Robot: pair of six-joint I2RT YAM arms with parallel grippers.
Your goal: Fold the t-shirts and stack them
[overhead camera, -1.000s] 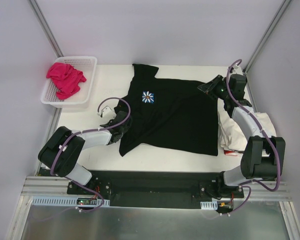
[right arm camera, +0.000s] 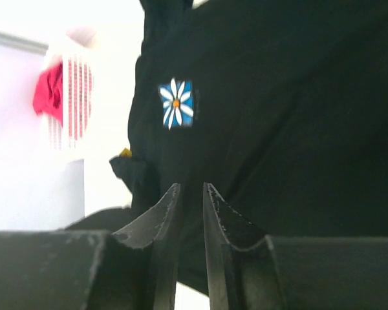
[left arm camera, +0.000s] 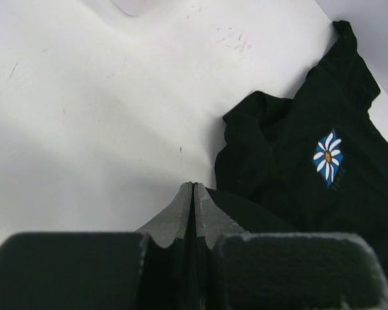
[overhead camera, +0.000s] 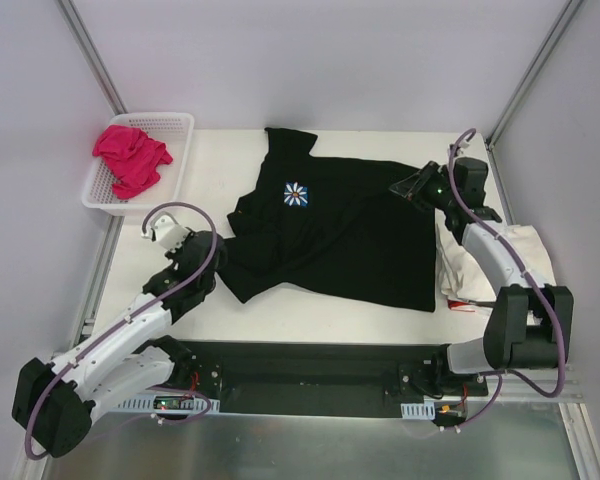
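A black t-shirt (overhead camera: 350,250) with a daisy print lies spread over the table, its lower-left part bunched. My left gripper is shut at that left part; in the top view black cloth reaches up to it, and dark cloth shows at its fingertips in the left wrist view, though whether it is pinched cannot be seen for sure. My right gripper hangs over the shirt's upper right, part open, with nothing visible between its fingers.
A white basket (overhead camera: 177,170) holding pink cloth (overhead camera: 132,160) stands at the back left. Folded white cloth (overhead camera: 510,260) lies at the right. Bare table shows at the front and left.
My left gripper has moved leftward, and the shirt's lower-left part has shifted left with it. My right arm has shifted slightly.
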